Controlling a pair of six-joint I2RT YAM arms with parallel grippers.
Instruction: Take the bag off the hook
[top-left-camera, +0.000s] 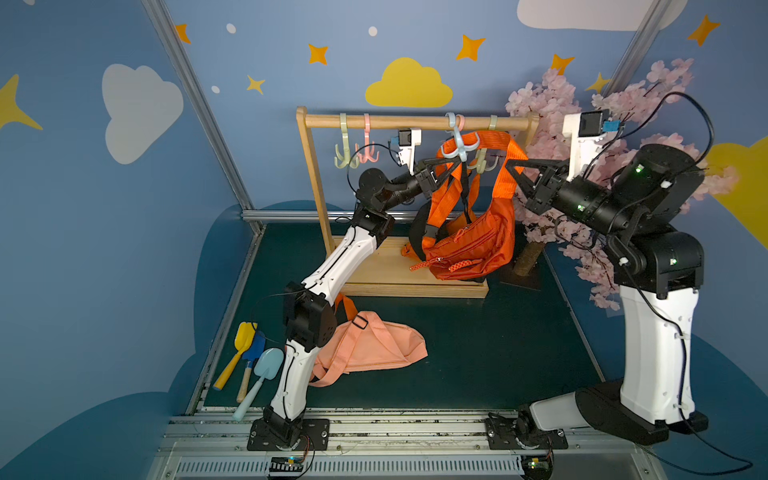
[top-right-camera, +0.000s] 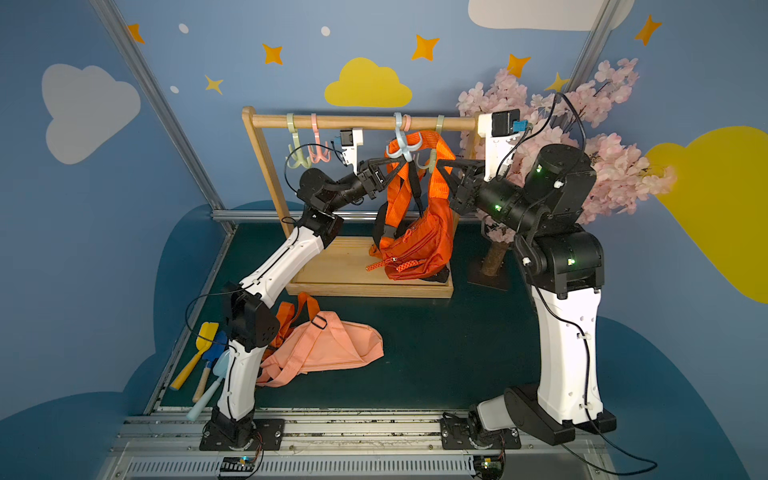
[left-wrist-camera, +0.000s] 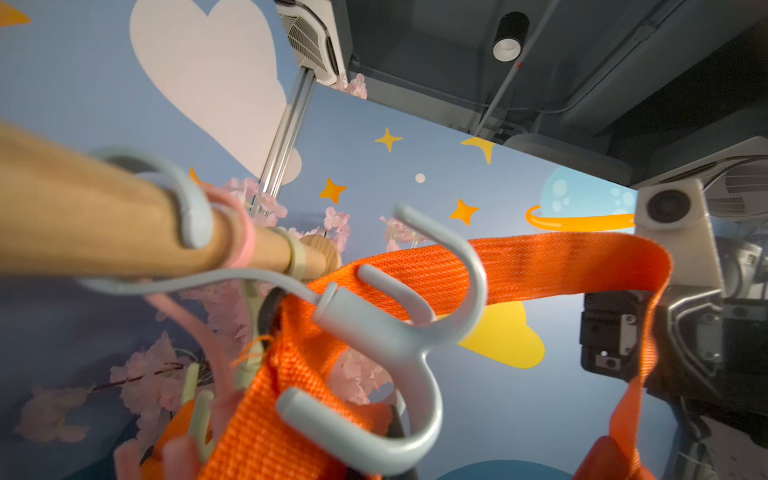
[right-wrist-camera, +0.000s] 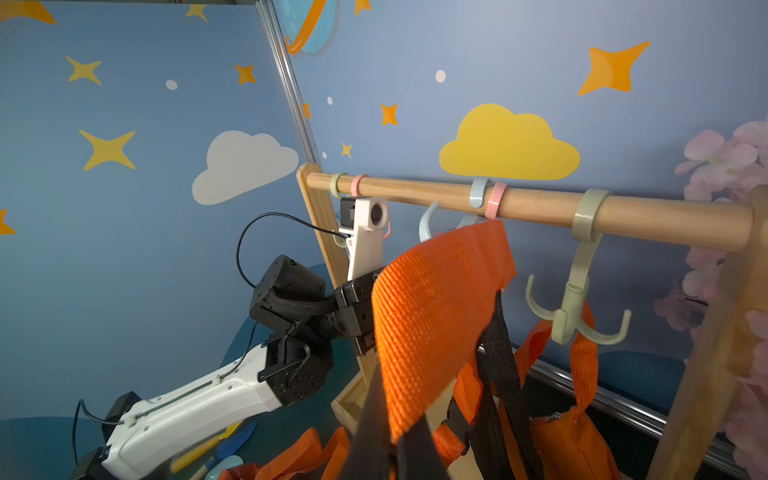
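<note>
An orange bag (top-left-camera: 480, 246) is held up in front of the wooden stand, its strap (left-wrist-camera: 552, 264) stretched between the light blue hook (left-wrist-camera: 376, 328) and my right gripper (top-left-camera: 509, 165). That gripper is shut on the strap, which runs down between its fingertips in the right wrist view. Tilted toward the left wrist camera, the blue hook has the strap passing behind and between its prongs. My left gripper (top-left-camera: 457, 162) has its fingertips together right at this hook and strap; its tips are hidden in the left wrist view, and whether it pinches anything does not show.
Green and pink hooks (top-left-camera: 366, 148) share the wooden rail (top-left-camera: 400, 121); a green hook (right-wrist-camera: 572, 312) hangs left of the bag. Blossom branches (top-left-camera: 552, 104) stand behind the right arm. A pink bag (top-left-camera: 384, 348) and several scoops (top-left-camera: 270, 364) lie in front.
</note>
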